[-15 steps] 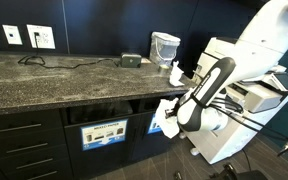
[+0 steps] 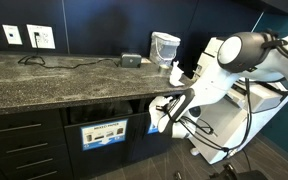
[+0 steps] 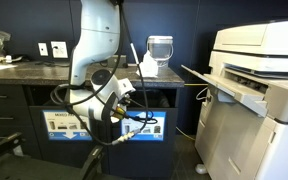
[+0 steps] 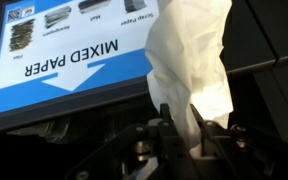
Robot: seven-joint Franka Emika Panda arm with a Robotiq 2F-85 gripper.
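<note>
A crumpled white paper (image 4: 189, 50) rises from between the fingers of my gripper in the wrist view, and the fingers are shut on it. Beside it is the blue and white "MIXED PAPER" sign (image 4: 69, 45), upside down in this view, with a dark opening (image 4: 74, 150) along the sign's edge. In exterior view 2 my arm reaches down in front of the counter at the mixed paper bin (image 3: 74, 123). The gripper's fingers and the paper are hard to make out there, largely hidden by the arm.
Another bin with a blue-edged sign (image 3: 144, 127) sits to the right in exterior view 2. The dark countertop (image 2: 74, 85) overhangs the bins, bearing a white bucket (image 2: 165, 47) and a small dark box (image 2: 131, 60). A large white printer (image 3: 249, 100) stands at the right.
Over the last second my arm has moved left in exterior view 1, bringing the gripper closer to the bins under the counter. The white paper, clearer before, is now mostly hidden there.
</note>
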